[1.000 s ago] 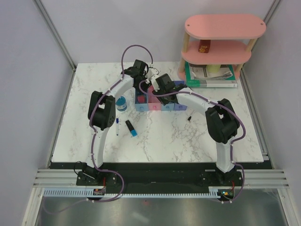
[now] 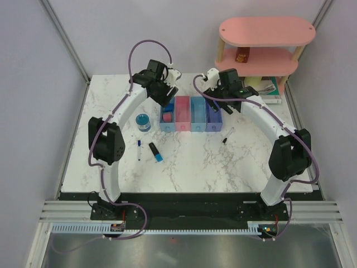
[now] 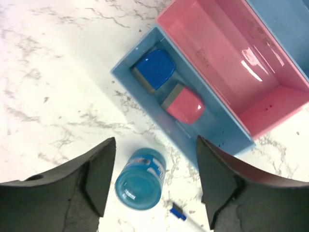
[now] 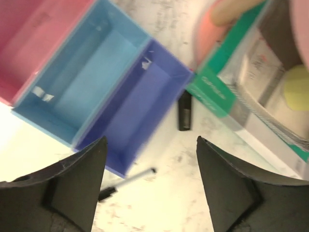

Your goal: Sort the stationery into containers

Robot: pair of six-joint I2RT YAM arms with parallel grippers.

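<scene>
Four open containers stand in a row: a light blue one (image 2: 167, 125) holding a blue block (image 3: 157, 67) and a pink block (image 3: 187, 106), then an empty pink one (image 2: 182, 111), a light blue one (image 2: 198, 111) and a dark blue one (image 4: 141, 107). A blue-lidded jar (image 3: 139, 186), a blue-capped pen (image 2: 139, 149) and a black-and-blue item (image 2: 155, 151) lie left. A black-tipped pen (image 2: 228, 135) and a small black item (image 4: 184, 111) lie right. My left gripper and right gripper are raised over the container ends, open and empty.
A pink two-tier shelf (image 2: 266, 32) at the back right holds a red box (image 2: 242, 54), with a green-and-white box (image 4: 222, 96) beneath. The table front (image 2: 184, 173) is clear.
Both arms have drawn apart from over the middle containers: the left moved leftward, the right moved right and upward in the top view, uncovering more of the containers.
</scene>
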